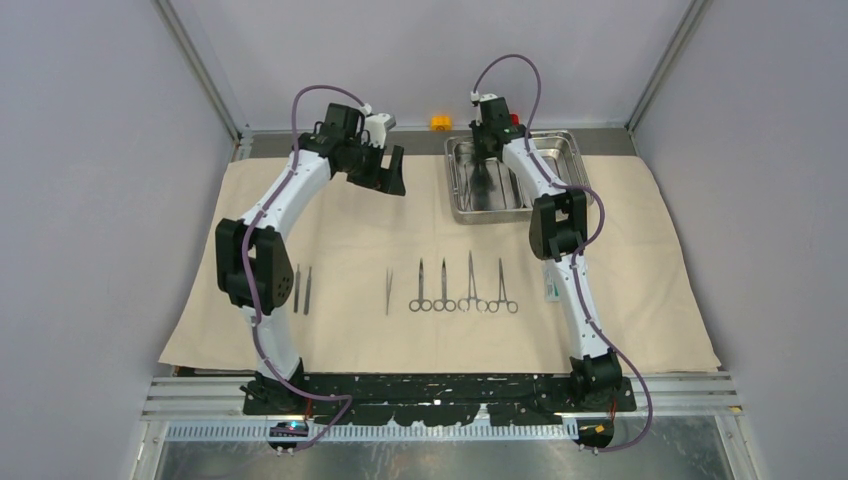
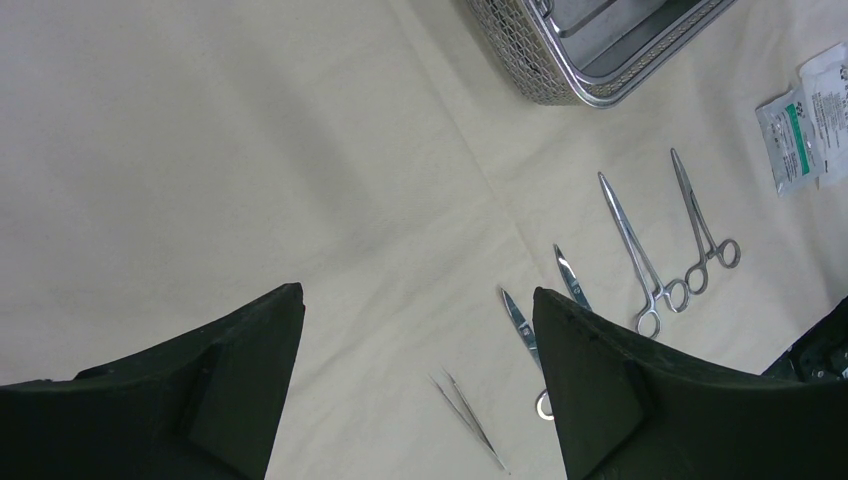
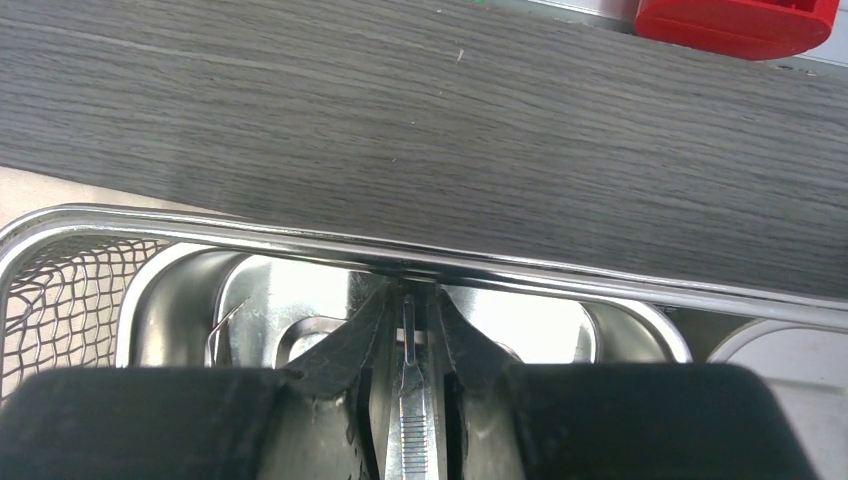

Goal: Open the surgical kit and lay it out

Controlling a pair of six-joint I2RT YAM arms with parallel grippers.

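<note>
The mesh-sided metal tray stands at the back, right of centre, with several instruments in it. Over its back left part my right gripper points down, its fingers open by a narrow gap. A slim metal handle with a ribbed grip lies between those fingers, with slight gaps showing at its sides. Above bare cloth, left of the tray, my left gripper is wide open and empty. On the cloth lie tweezers, two scissors, two clamps and two thin handles at the left.
The tray's back rim runs close beyond my right fingertips, with a grey wooden strip behind it. Foil packets lie under the right arm. A red object and a yellow one sit at the back.
</note>
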